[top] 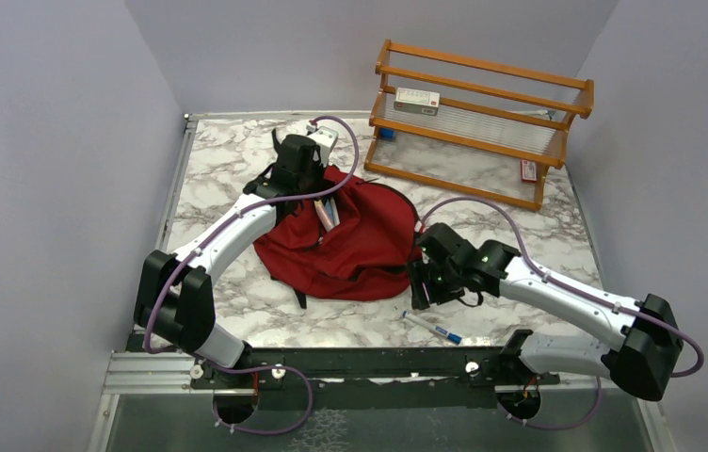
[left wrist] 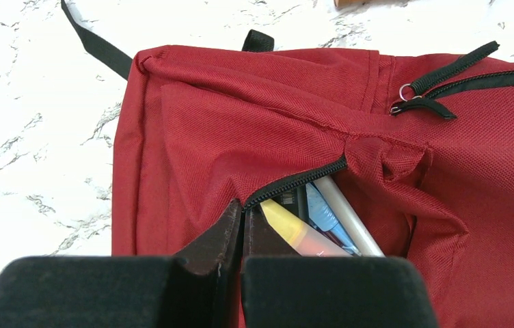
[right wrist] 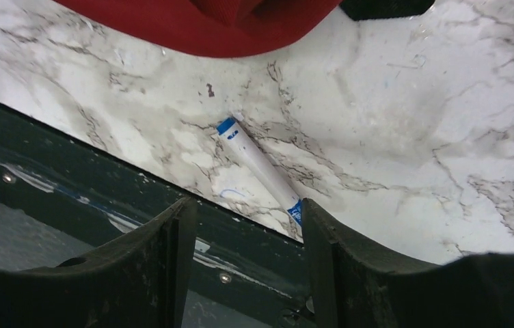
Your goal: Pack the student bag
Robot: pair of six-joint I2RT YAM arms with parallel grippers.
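Observation:
A red bag (top: 360, 254) lies on the marble table, its pocket holding pens and markers (left wrist: 340, 215). My left gripper is shut at the black zipper edge of that pocket; whether the thin edge sits between its fingertips is hard to tell. A white marker with blue ends (top: 431, 327) lies on the table below the bag, near the front edge. My right gripper hangs open just above and beside this marker (right wrist: 260, 165), nothing between its fingers.
A wooden rack (top: 482, 143) at the back right carries a grey box (top: 416, 101) and small red and blue items. A dark rail runs along the table's front edge. The table's right part is mostly clear.

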